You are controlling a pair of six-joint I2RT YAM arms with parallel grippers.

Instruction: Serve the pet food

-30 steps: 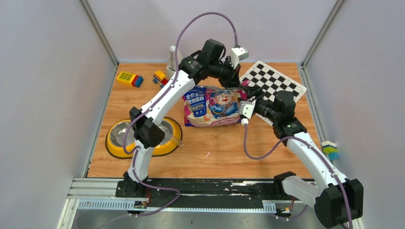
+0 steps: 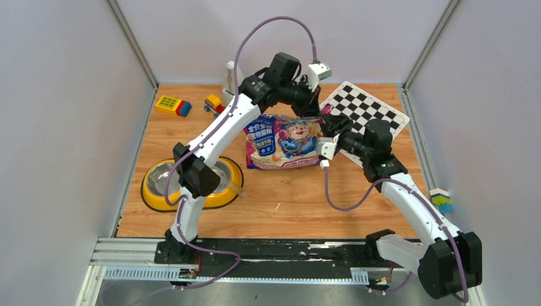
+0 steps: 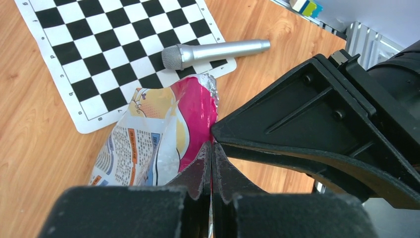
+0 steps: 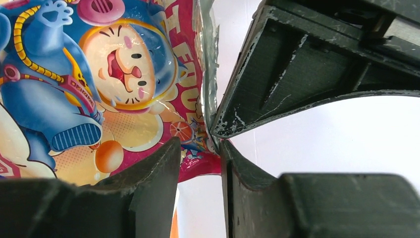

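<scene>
The pet food bag (image 2: pixel 281 143) stands mid-table, its printed front toward the top camera. My left gripper is shut on the bag's thin top edge, near the silvery, pink corner of the bag (image 3: pixel 194 111). From the right side, my right gripper stands part open, with the bag's pink corner (image 4: pixel 200 167) showing in the gap between its fingers. The two grippers are almost touching at that corner. Over at the left, the yellow double bowl (image 2: pixel 152 199) is partly covered by my left arm; its visible steel basin looks empty.
A checkered board (image 2: pixel 373 108) lies behind my right arm, with a silver microphone (image 3: pixel 225 50) resting on it. Toy blocks (image 2: pixel 171 105) sit at the back left, more blocks (image 2: pixel 441 199) at the right edge. The front middle of the table is clear.
My right gripper has shifted slightly left, closer against the bag's corner. The left arm, the bag and the bowl look unmoved.
</scene>
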